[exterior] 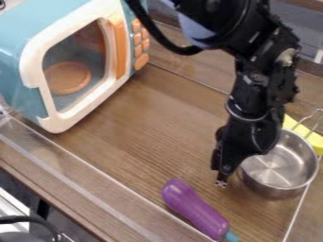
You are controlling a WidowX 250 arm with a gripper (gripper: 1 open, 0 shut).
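My black gripper (225, 175) reaches down at the right, its tips low beside the left rim of a steel pot (280, 174); I see nothing held between them, and it looks shut. A purple object with a teal end (192, 202) lies in front, left of the pot. A yellow item (307, 134) sits partly hidden behind the pot.
A toy microwave (51, 109) in blue and white, with an orange disc inside, stands at the back left. The middle of the wooden table (139, 142) is clear. Clear edging runs along the front left.
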